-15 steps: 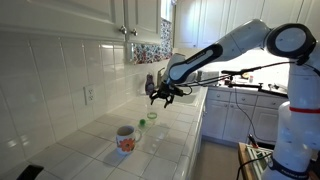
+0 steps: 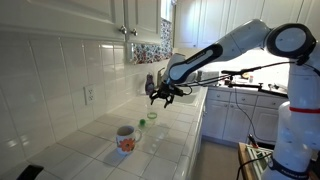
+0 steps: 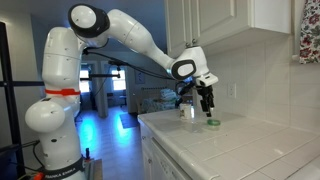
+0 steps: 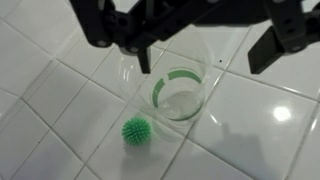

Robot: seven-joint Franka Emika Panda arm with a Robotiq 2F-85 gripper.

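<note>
My gripper is open above the white tiled counter, its two dark fingers wide apart at the top of the wrist view. Below it stands a clear cup or jar with a green ring [image 4: 178, 92], seen from above and partly covered by the left finger. Beside the cup rests a spiky green ball [image 4: 136, 131]. In exterior view 1 the gripper [image 2: 160, 100] hangs over the clear cup [image 2: 152, 116], with the green ball [image 2: 142, 124] close by. Nothing shows between the fingers.
A mug [image 2: 125, 138] with orange and blue stands nearer the camera on the counter [image 2: 85, 157]. Upper cabinets [image 2: 85, 17] overhang the tiled wall. A dark purplish bottle [image 3: 187, 108] stands farther along the counter. Much of the counter's surface is bare.
</note>
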